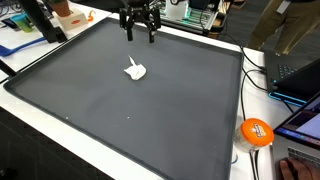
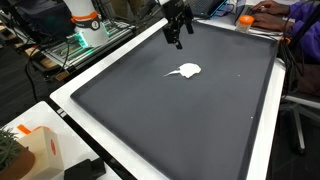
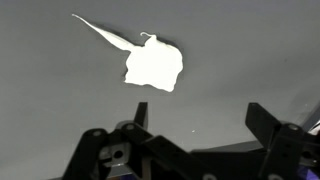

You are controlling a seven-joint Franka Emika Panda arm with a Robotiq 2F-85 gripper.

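A small white piece of limp, cloth-like material [image 1: 136,72] lies flat on the dark grey tabletop, with a thin tail sticking out from one side. The same white piece [image 2: 190,70] shows in exterior view 2, its tail pointing left. From above, in the wrist view, the white piece [image 3: 155,65] sits beyond the fingertips, up and to the left of the gap. My gripper is open, its two black fingers wide apart with only bare tabletop between them. In exterior view 1 the gripper [image 1: 140,38] hangs over the far part of the table, apart from the white piece.
An orange-topped container [image 1: 256,133] stands at the table's near right edge. Wide bare tabletop [image 1: 185,115] surrounds the white piece. Cables and equipment lie beyond the table. A plant [image 2: 12,150] stands at the left in exterior view 2.
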